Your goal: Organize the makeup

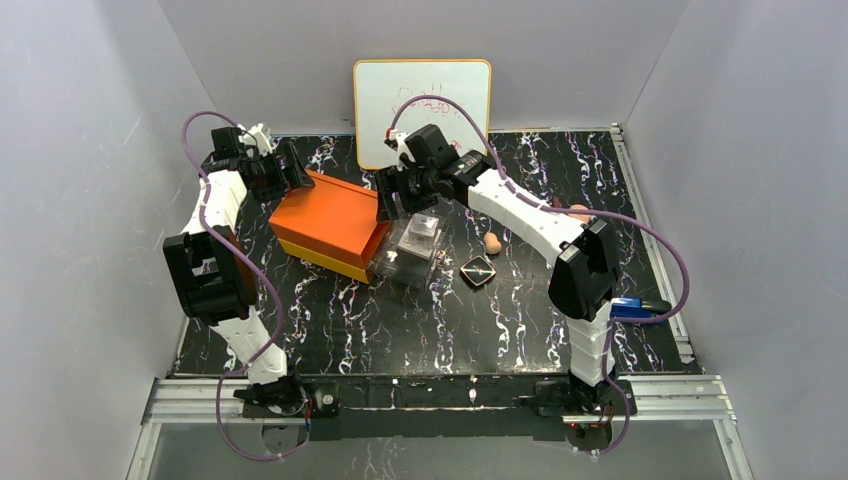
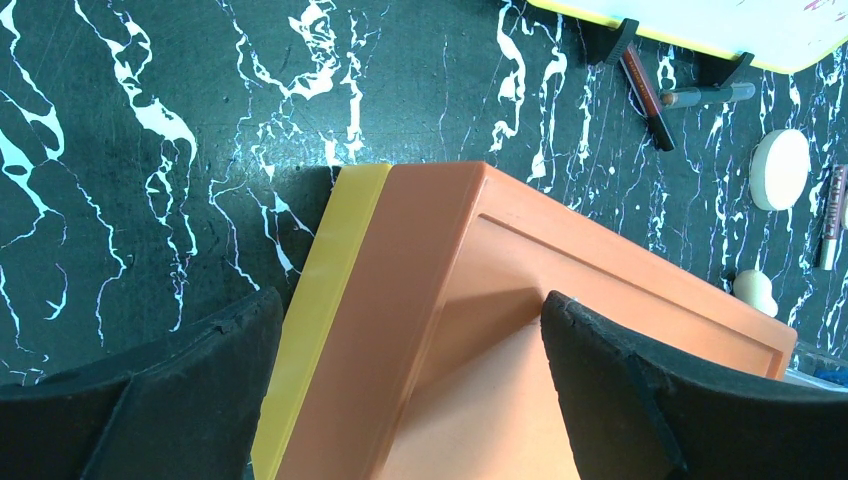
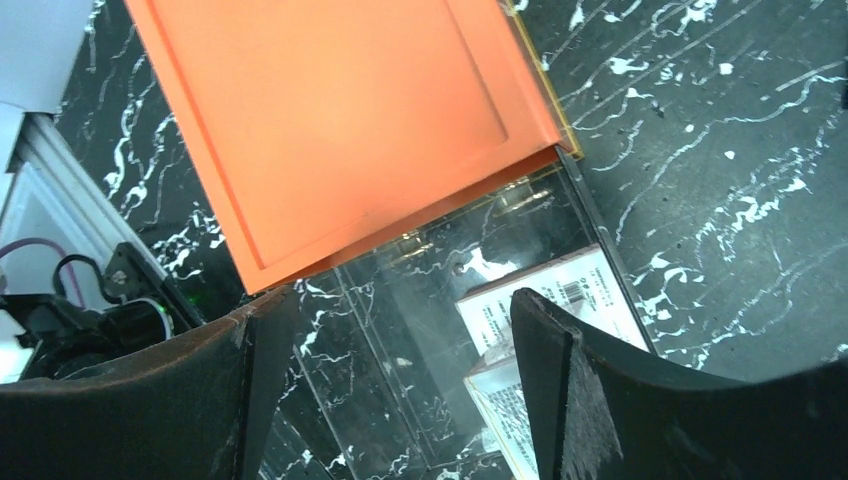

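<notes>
An orange box with a yellow lower part (image 1: 325, 218) stands left of the table's middle. From its right side a clear drawer (image 1: 400, 268) sticks out, and white printed boxes (image 3: 540, 290) lie inside it. My left gripper (image 1: 291, 172) is open at the box's far left corner, its fingers (image 2: 620, 390) spread over the orange top. Open and empty, my right gripper (image 1: 391, 198) hangs over the box's right end and the drawer; in the right wrist view the drawer lies between and beyond its fingers.
A black square compact (image 1: 478, 271) and a beige sponge (image 1: 492, 244) lie right of the drawer. Near the whiteboard (image 2: 720, 20) are pencils (image 2: 645, 95) and a white round item (image 2: 780, 170). A blue item (image 1: 638, 309) sits at far right. The front table is clear.
</notes>
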